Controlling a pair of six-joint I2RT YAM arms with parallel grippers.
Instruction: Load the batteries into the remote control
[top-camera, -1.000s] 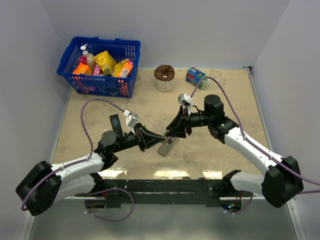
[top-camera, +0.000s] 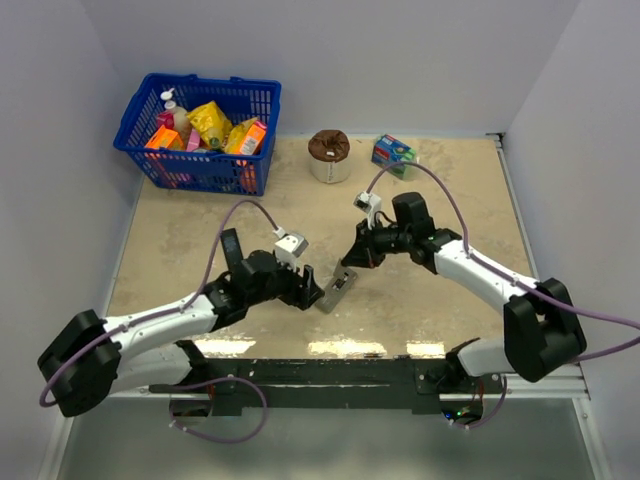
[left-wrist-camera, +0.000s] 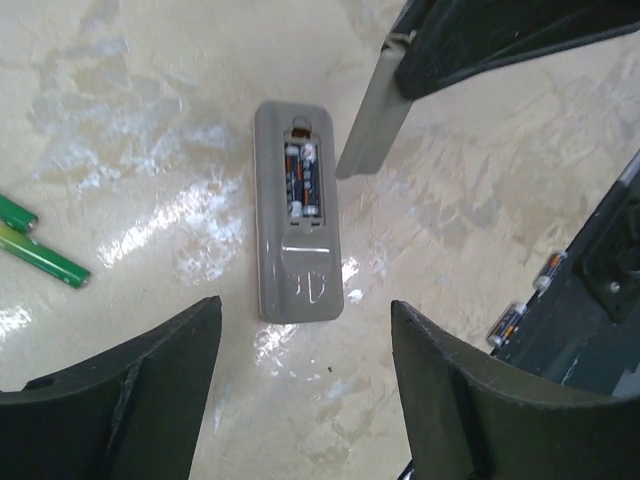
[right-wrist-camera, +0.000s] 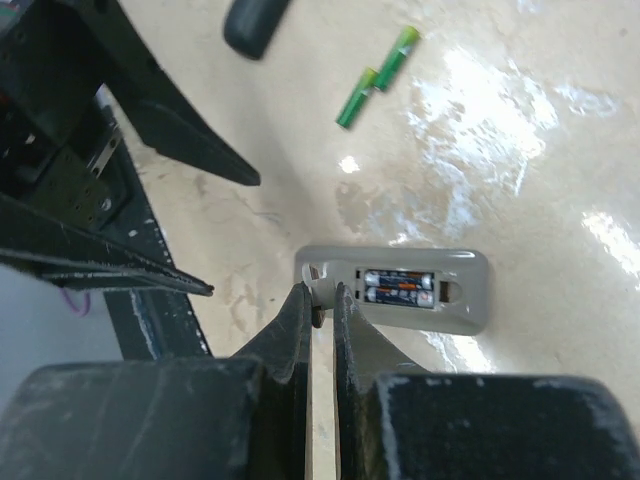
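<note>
The grey remote (left-wrist-camera: 298, 270) lies on the table with its battery compartment uncovered. Two dark batteries (left-wrist-camera: 300, 178) sit side by side in that compartment. My right gripper is shut on the light grey battery cover, holding it on edge above the remote, near the remote's plain end in the right wrist view. Its fingers hide part of the cover there. My left gripper stands open close to the remote, with nothing held between its fingers. Loose green batteries (left-wrist-camera: 45, 257) rest on the table, apart from the remote.
A black object (top-camera: 232, 245) lies left on the table, behind my left arm. At the back stand a filled blue basket (top-camera: 195, 170), a brown-topped container (top-camera: 329, 157) and a blue box (top-camera: 392, 155). The table's right side (top-camera: 470, 200) has free room.
A second ago the left gripper was shut, meeting the open right gripper at the cover. Now the right is shut on it; the left has opened and drawn away toward the front left.
</note>
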